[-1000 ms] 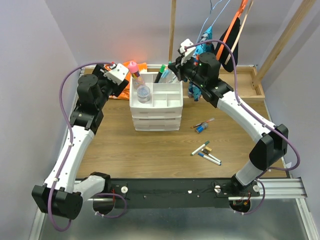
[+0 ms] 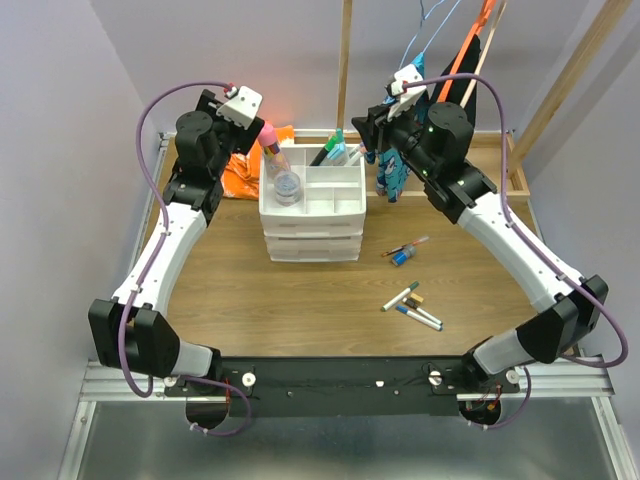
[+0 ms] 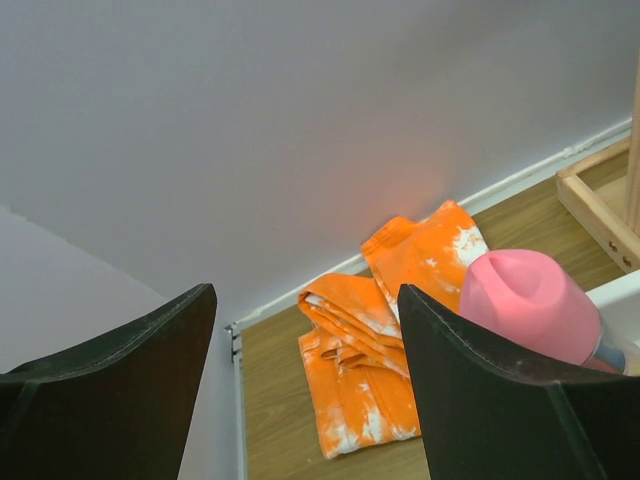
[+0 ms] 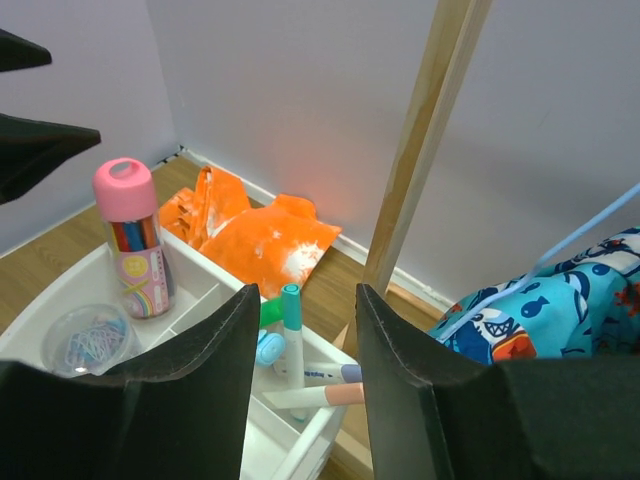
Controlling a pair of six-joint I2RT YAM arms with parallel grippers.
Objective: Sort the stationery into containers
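The white organizer stands at the back centre. In its left part are a clear bottle with a pink cap and a round clear tub. Its back right compartment holds several markers, one teal-capped upright and a pink-ended one leaning on the rim. Above that corner my right gripper is open, nothing gripped between its fingers. My left gripper, open and empty, hangs left of the pink cap. Loose markers lie on the table at the front right.
An orange cloth lies behind the organizer on the left. A blue patterned cloth hangs behind the right gripper, beside wooden posts. A blue item and a thin pen lie right of the organizer. The front left table is clear.
The right gripper has moved right and slightly back from above the marker compartment, uncovering more of the markers. The left gripper has moved forward toward the back and right, nearer the pink cap.
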